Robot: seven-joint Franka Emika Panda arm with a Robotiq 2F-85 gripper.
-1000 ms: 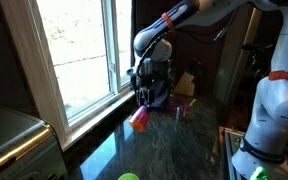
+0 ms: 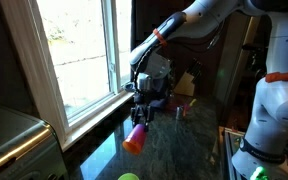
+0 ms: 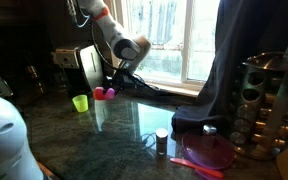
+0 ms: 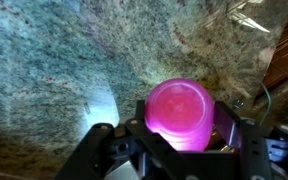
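A pink-red cup (image 2: 135, 138) hangs tilted above the dark counter in exterior view 1, with my gripper (image 2: 139, 121) shut on its upper end. From the wrist, the round pink end of the cup (image 4: 179, 112) fills the space between the fingers. Exterior view 2 shows the pink-red cup (image 3: 100, 93) held over the counter, close to a yellow-green cup (image 3: 81, 103) that stands upright. Something green (image 2: 106, 172) is cut off by the bottom edge of exterior view 1.
Toward the near right in exterior view 2 lie a magenta lid or plate (image 3: 205, 152), a red utensil (image 3: 196, 168) and a small shaker (image 3: 161, 141). A round steel spice rack (image 3: 252, 100) stands behind them. Mid-counter is a small silver canister.
The held cup has come lower and slightly left in exterior view 1, with the arm reaching along.
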